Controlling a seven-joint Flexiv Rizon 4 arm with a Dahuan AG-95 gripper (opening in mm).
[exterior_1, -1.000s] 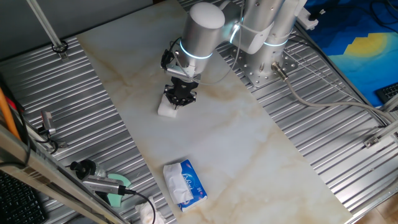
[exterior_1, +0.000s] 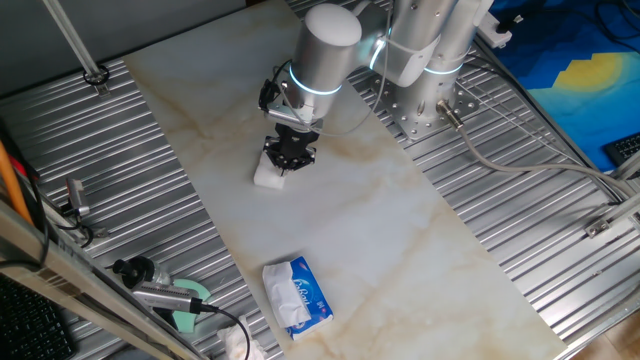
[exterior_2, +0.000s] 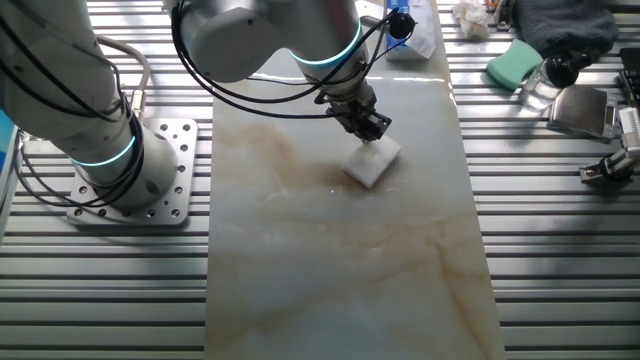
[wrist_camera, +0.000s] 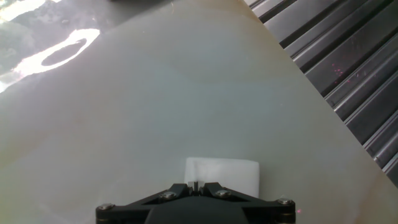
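Note:
A white rectangular block lies on the marbled board, partly hidden by my gripper in exterior view 1. From exterior view 2, the block shows its pale top face, with the gripper over its far edge. In the wrist view my gripper is shut: its black fingertips meet in front of the white block, and nothing clearly shows between them. The block's near part is hidden behind the fingers, and whether the tips touch it cannot be told.
The marbled board is mostly bare around the block. A blue and white tissue pack lies near the board's edge, well apart from the gripper. Ribbed metal table flanks the board. A green item and a clear bottle stand off the board.

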